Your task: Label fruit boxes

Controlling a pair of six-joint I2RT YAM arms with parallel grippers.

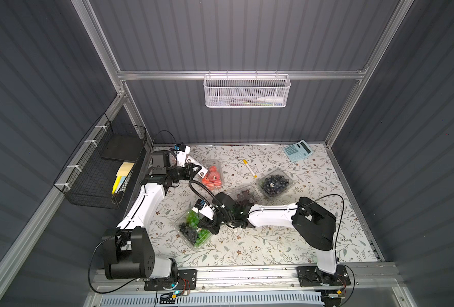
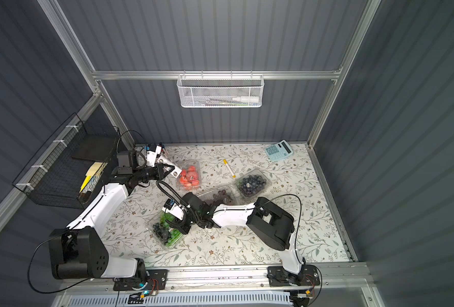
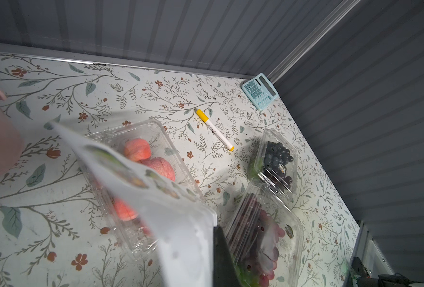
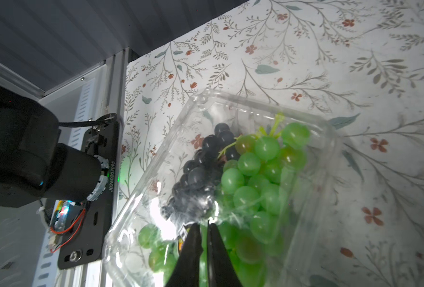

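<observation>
My left gripper point(image 1: 193, 170) is shut on a white sticker sheet point(image 3: 173, 220), held above the box of peaches point(image 3: 138, 149). My right gripper is shut, its tips at the lid of the box of green and black grapes point(image 4: 250, 191); a small sticker shows on that lid beside the tips, partly hidden. A box of red grapes point(image 3: 264, 244) lies in the middle, partly behind my right arm in the top views. A box of dark grapes point(image 1: 274, 183) with a sticker stands to its right.
A yellow marker point(image 1: 249, 167) and a blue calculator point(image 1: 297, 150) lie at the back. A black wire basket point(image 1: 91, 179) hangs on the left wall, a white mesh basket point(image 1: 246, 92) on the back wall. The front right of the table is mostly clear.
</observation>
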